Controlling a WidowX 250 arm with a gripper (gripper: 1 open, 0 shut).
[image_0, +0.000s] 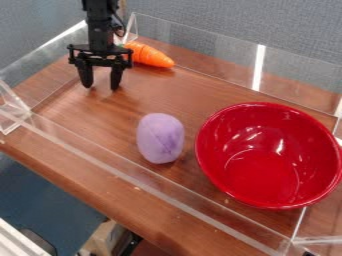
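The black gripper (100, 72) hangs low over the wooden table at the back left, its fingers apart with no object visible between them. An orange carrot (150, 54) lies just right of it and slightly behind, partly hidden by the arm. A purple oval object (160, 138) rests near the middle front. A large red bowl (267, 158) sits at the right, empty.
Clear plastic walls (259, 68) enclose the work area on the wooden table (201, 92). The middle and back of the table right of the carrot are free. The floor shows at the lower left.
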